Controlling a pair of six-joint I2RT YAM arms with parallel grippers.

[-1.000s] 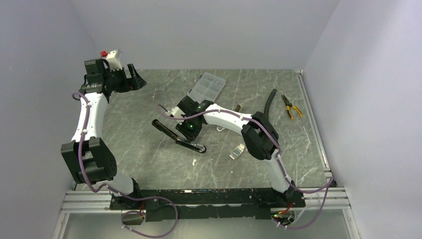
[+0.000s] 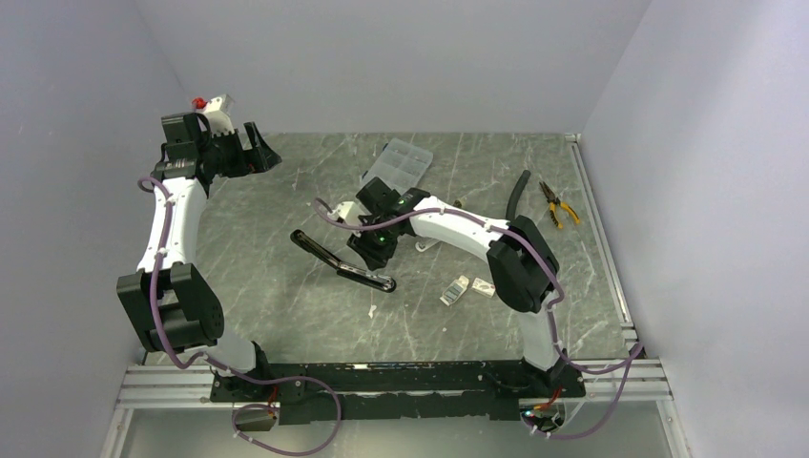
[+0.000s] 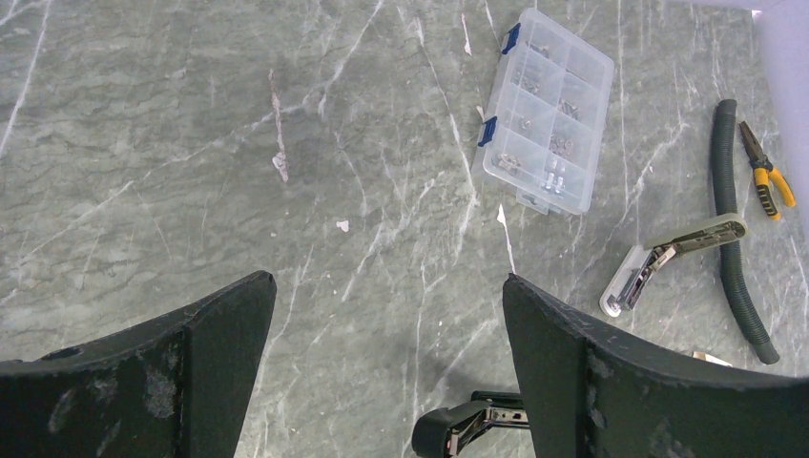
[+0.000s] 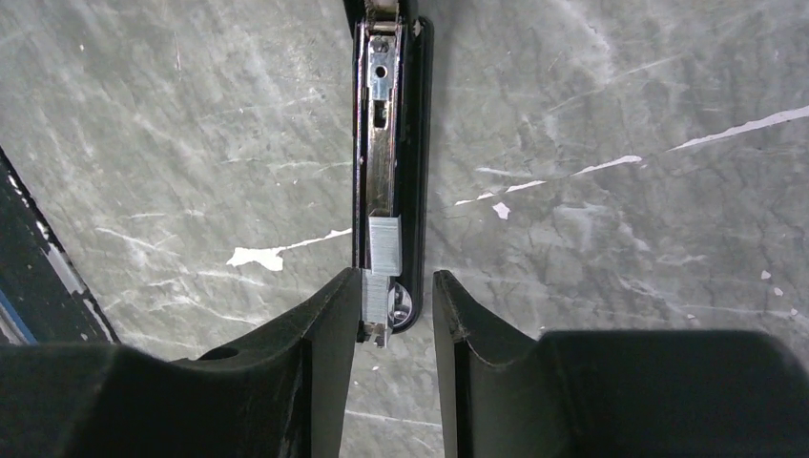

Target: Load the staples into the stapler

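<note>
The black stapler [image 2: 316, 250] lies unfolded on the table, its metal channel [image 4: 381, 153] exposed in the right wrist view. One silvery staple strip [image 4: 385, 245] sits on top of the channel towards its front end. Another staple strip [image 4: 375, 300] lies at that front end, partly behind a finger; whether either is seated inside the channel, I cannot tell. My right gripper is over this end, partly open, with a gap between its fingertips and no staples clamped. Away at the upper left, my left gripper [image 2: 269, 151] stands open and empty.
A clear compartment box [image 2: 404, 160] is at the back. Beside the right arm are an olive stapler [image 3: 701, 236], a black hose [image 2: 517, 195] and yellow-handled pliers [image 2: 557, 204]. Staple packs [image 2: 455, 290] lie right of the black stapler. The left table area is free.
The left arm and the stapler have stayed put.
</note>
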